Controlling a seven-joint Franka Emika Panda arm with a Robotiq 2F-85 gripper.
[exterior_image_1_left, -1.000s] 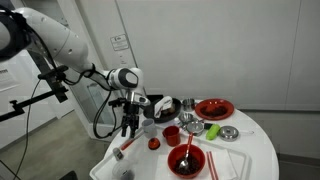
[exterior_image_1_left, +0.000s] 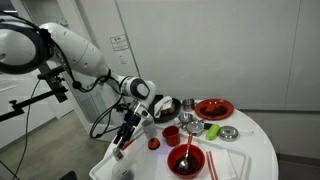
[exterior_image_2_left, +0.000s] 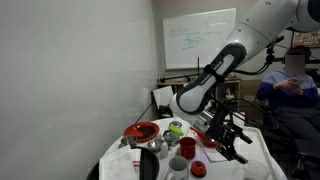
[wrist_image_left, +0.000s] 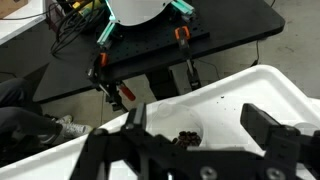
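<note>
My gripper is open, its two dark fingers (wrist_image_left: 262, 128) wide apart at the bottom of the wrist view. Beyond and between them, a clear round container (wrist_image_left: 178, 118) stands on the white table, with small dark bits visible in it. Exterior view 2 has the gripper (exterior_image_2_left: 236, 148) tilted above the table, just over a clear glass container (exterior_image_2_left: 254, 170). Seen from exterior view 1, the gripper (exterior_image_1_left: 124, 138) hangs near the left table edge, behind the clear container (exterior_image_1_left: 122, 173).
A red pot (exterior_image_1_left: 185, 160), a red mug (exterior_image_1_left: 171, 135) and a small red round object (exterior_image_1_left: 153, 143) stand to the right. A white mug (exterior_image_2_left: 178, 167) is nearby. Further back are a red plate (exterior_image_1_left: 214, 109) and a black pan (exterior_image_1_left: 166, 106). The table's edge (wrist_image_left: 60, 150) runs close by.
In exterior view 1 my gripper has swung left and tilted over toward the table's left edge; earlier it pointed more straight down. The objects on the table look unmoved.
</note>
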